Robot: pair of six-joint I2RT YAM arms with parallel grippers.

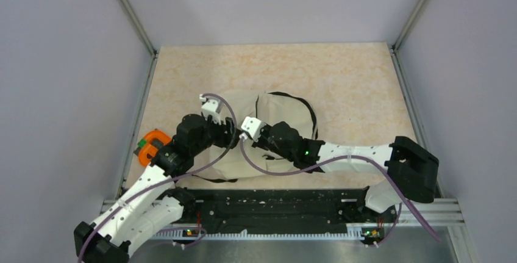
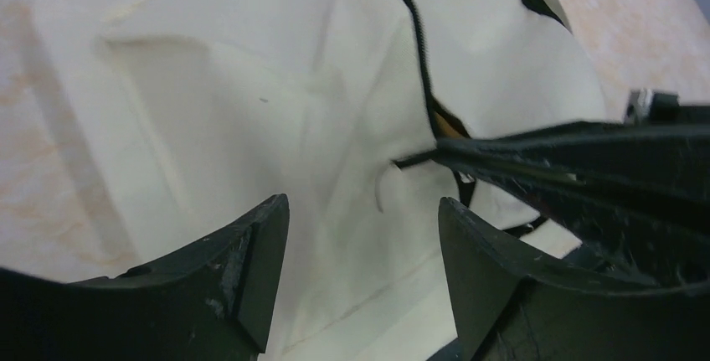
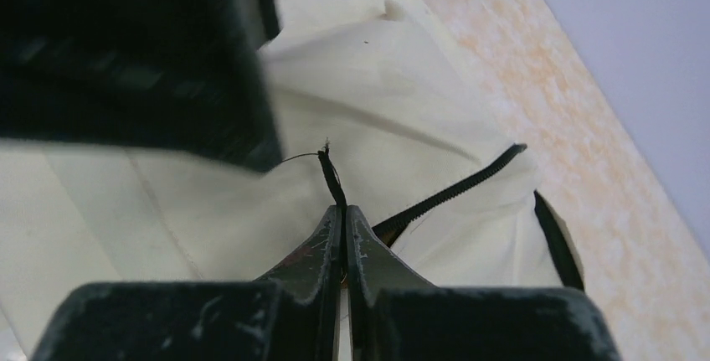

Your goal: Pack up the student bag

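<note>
A cream cloth bag [image 1: 286, 110] with black trim lies flat in the middle of the table. Its black zipper [image 3: 460, 187] runs across the cloth, with a dark, slightly parted gap beside my right fingertips. My right gripper is shut on the thin black zipper pull [image 3: 331, 175], whose end sticks out past the tips. Over the bag, just left of the right gripper, hangs my left gripper. Its fingers [image 2: 264, 248] stand apart with bag cloth, the black zipper and my right gripper visible beyond them. The bag's inside is mostly hidden.
An orange object with a green part [image 1: 152, 146] lies at the table's left edge, partly behind the left arm. A black strap [image 1: 213, 180] trails along the bag's front edge. Both grippers are very close together; the table's back and right are clear.
</note>
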